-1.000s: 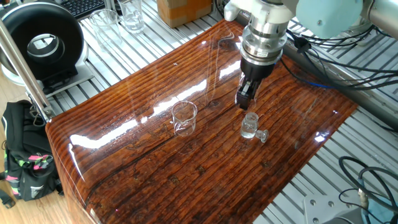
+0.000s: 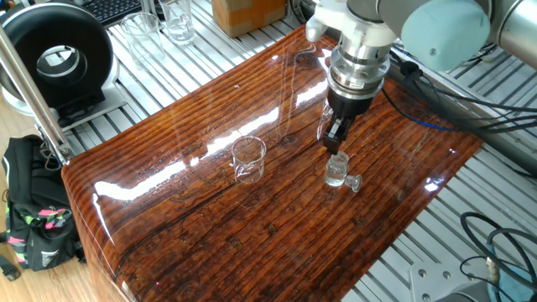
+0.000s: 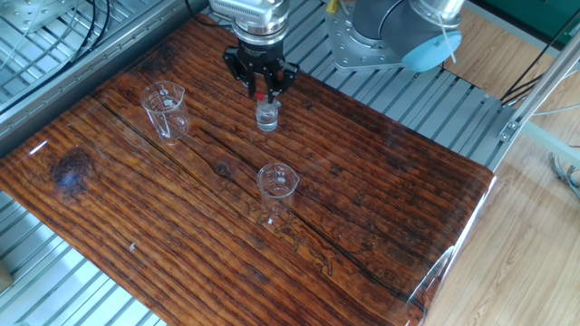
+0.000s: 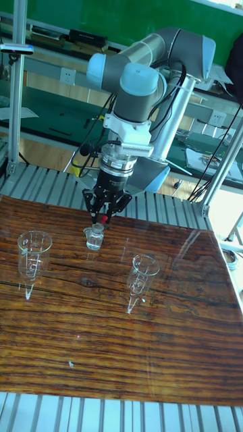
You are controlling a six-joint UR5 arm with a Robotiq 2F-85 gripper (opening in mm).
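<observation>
A small clear glass bottle (image 2: 336, 171) with liquid in it stands upright on the glossy wooden table (image 2: 210, 222). Its glass stopper (image 2: 354, 183) lies right beside it. My black gripper (image 3: 261, 96) points down at the bottle's mouth; its fingers look spread apart, with red showing near the tips. In exterior view 3 the gripper (image 4: 101, 217) is just over the bottle (image 4: 94, 238). Whether the tips touch the neck is hard to tell. Two empty clear beakers stand on the table: one beaker (image 3: 277, 186) near the middle, another beaker (image 3: 166, 113) off to the side.
Beyond the table, more glassware (image 2: 141, 38) and a cardboard box (image 2: 247, 14) sit on the slatted metal surface. Cables (image 2: 453, 113) hang beside the arm. Much of the table around the beakers is bare.
My gripper has come down slightly, bringing its tips closer to the bottle's mouth. Bottle, stopper and beakers have stayed where they were.
</observation>
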